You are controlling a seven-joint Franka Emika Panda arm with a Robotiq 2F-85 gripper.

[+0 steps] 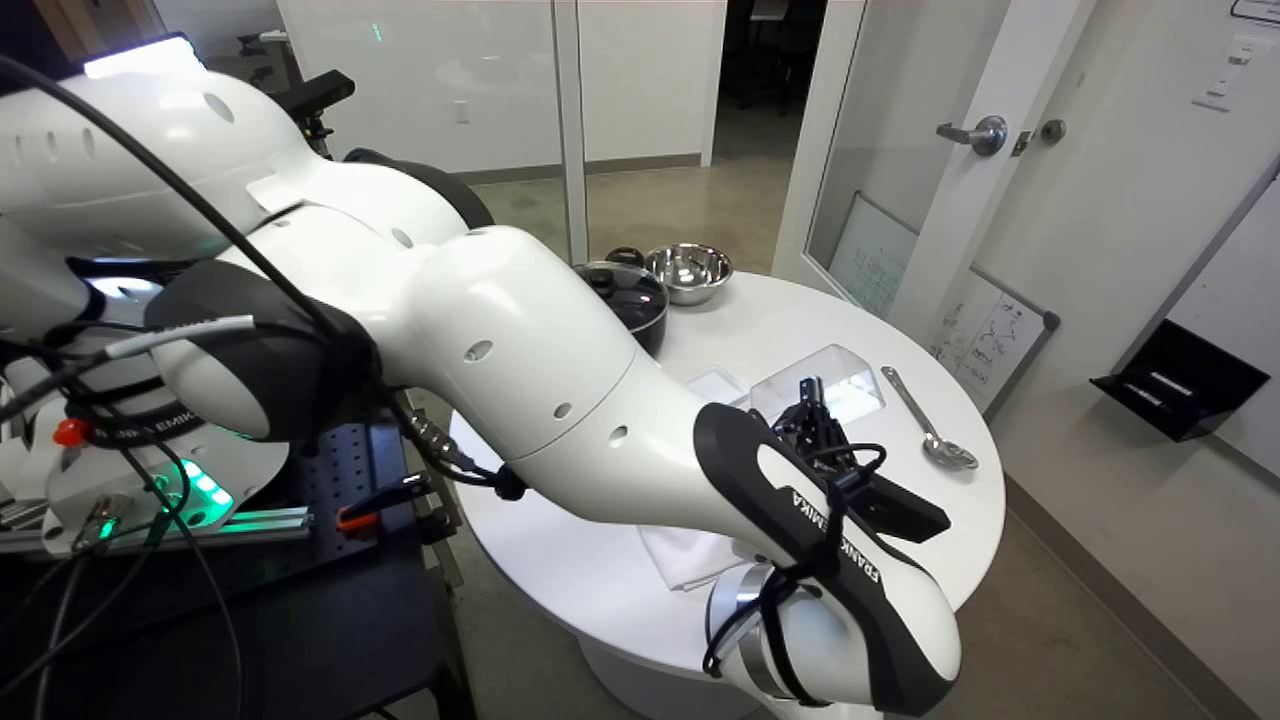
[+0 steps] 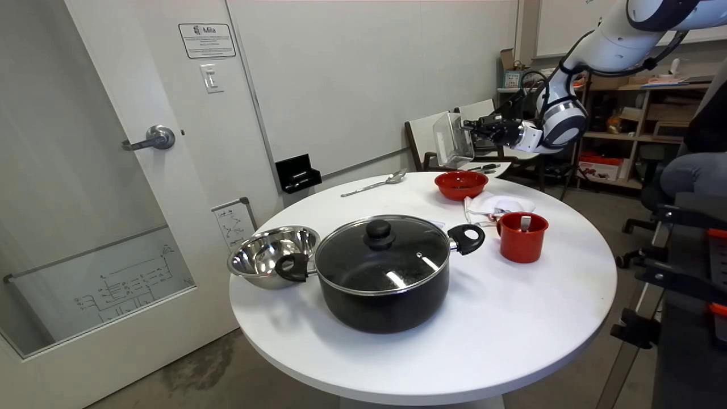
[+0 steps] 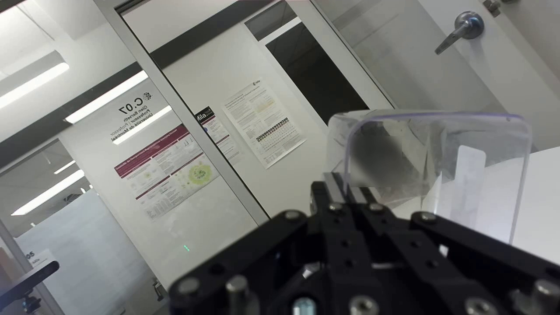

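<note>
A clear plastic container (image 3: 475, 181) is pinched at its thin rim by my gripper, whose fingers are closed together in the wrist view. The container (image 2: 454, 141) hangs tilted on its side above the far part of the table in exterior view 2, with the gripper (image 2: 473, 126) at its right side. From exterior view 1 the container (image 1: 828, 378) appears beyond the gripper (image 1: 810, 396), and the arm covers part of the table there.
Below the container stands a red bowl (image 2: 462, 185). A red mug (image 2: 523, 238), a black lidded pot (image 2: 383, 272), a steel bowl (image 2: 272, 255) and a slotted spoon (image 2: 375, 184) share the round table (image 2: 525, 307). A white cloth (image 1: 690, 554) lies under the arm.
</note>
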